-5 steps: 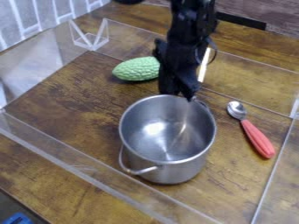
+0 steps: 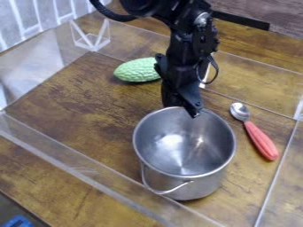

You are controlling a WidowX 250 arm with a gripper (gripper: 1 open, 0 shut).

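Note:
A large steel pot [image 2: 183, 155] with a wire handle stands at the lower middle of the wooden board. The black gripper [image 2: 187, 97] is at the pot's far rim, pointing down; its fingertips are dark and small, and nothing clear shows between them. It looks shut.
A green textured gourd-like object [image 2: 136, 70] lies at the back left, partly behind the arm. A spoon with a red handle [image 2: 263, 142] lies right of the pot. The left of the board [image 2: 66, 115] is clear, inside clear plastic walls.
The pot has shifted toward the front and right since a second ago, with the gripper coming nearer at its far rim.

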